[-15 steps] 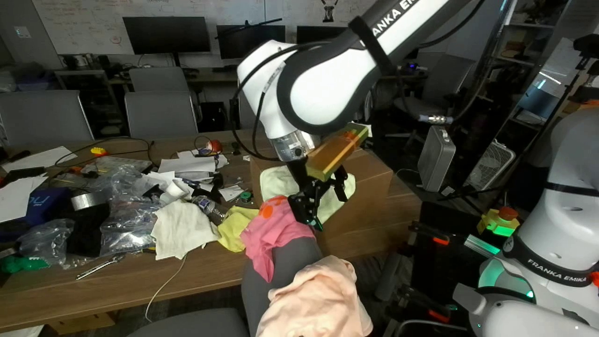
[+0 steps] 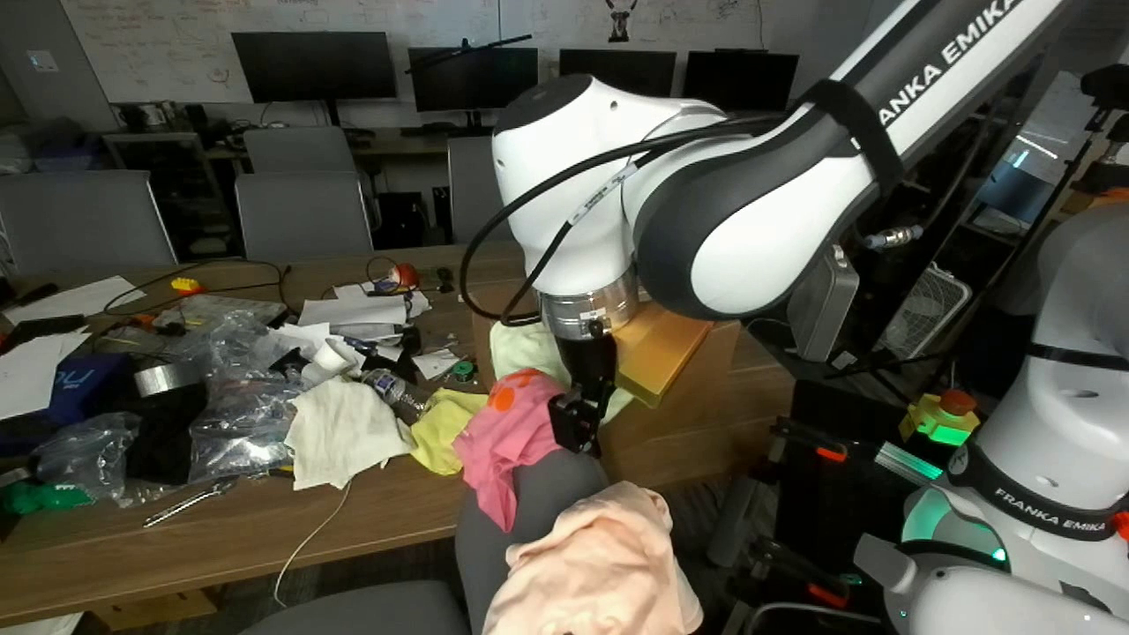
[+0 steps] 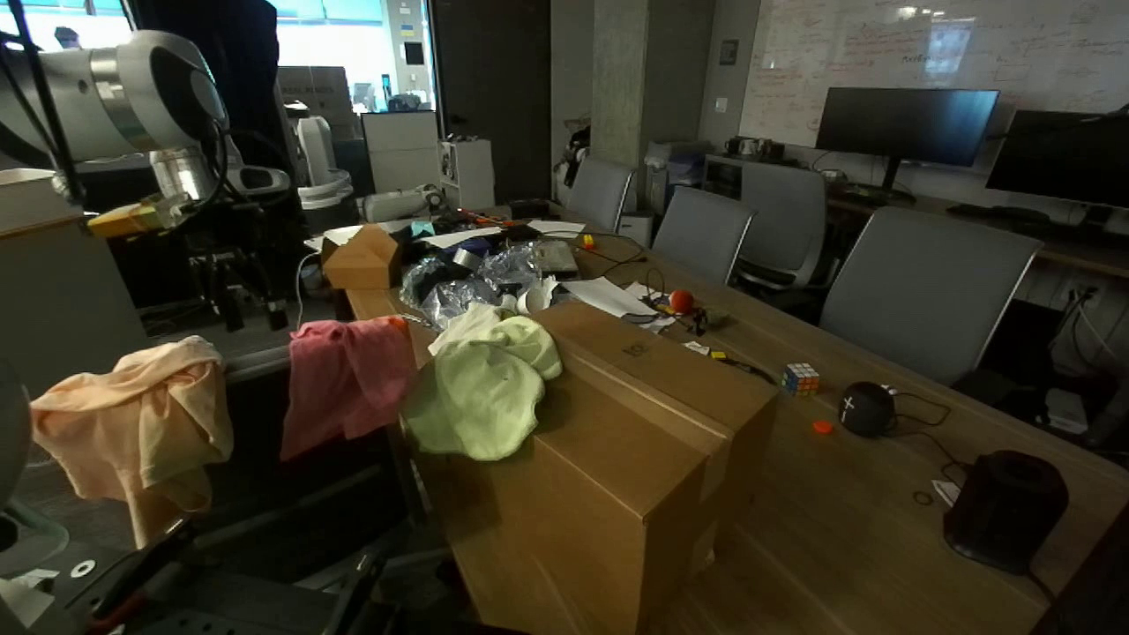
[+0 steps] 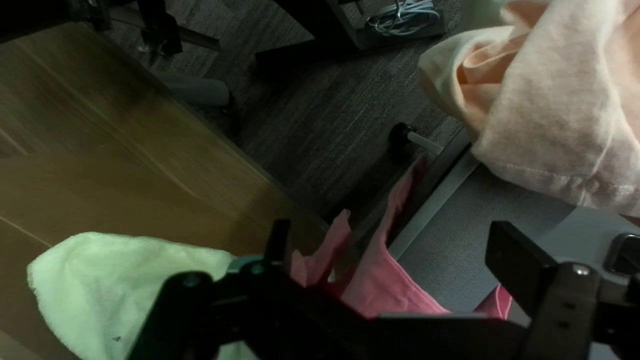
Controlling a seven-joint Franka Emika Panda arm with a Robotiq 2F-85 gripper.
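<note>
My gripper is open with nothing between its fingers, its fingertips wide apart in the wrist view. In exterior view 1 the gripper (image 2: pixel 579 418) appears beside the pink cloth (image 2: pixel 505 450), over the grey chair back (image 2: pixel 550 492); in exterior view 2 it (image 3: pixel 249 302) hangs above the chair back, between the peach cloth (image 3: pixel 143 407) and the pink cloth (image 3: pixel 349 381). Both cloths drape over that chair back. A pale green cloth (image 3: pixel 482 392) hangs over the cardboard box's edge. Part of the pink cloth (image 4: pixel 384 279) shows between the fingers in the wrist view, lower down.
The cardboard box (image 3: pixel 677 455) stands on the table. A yellow cloth (image 2: pixel 450 429), a white cloth (image 2: pixel 344 429), plastic bags (image 2: pixel 238 413) and papers clutter the tabletop. A second robot arm (image 2: pixel 1058 423) stands at the right. Dark floor (image 4: pixel 336 132) shows between table and chair.
The arm has shifted right in exterior view 1, and the gripper has turned, now showing narrower. It sits slightly lower. The cloths lie as before.
</note>
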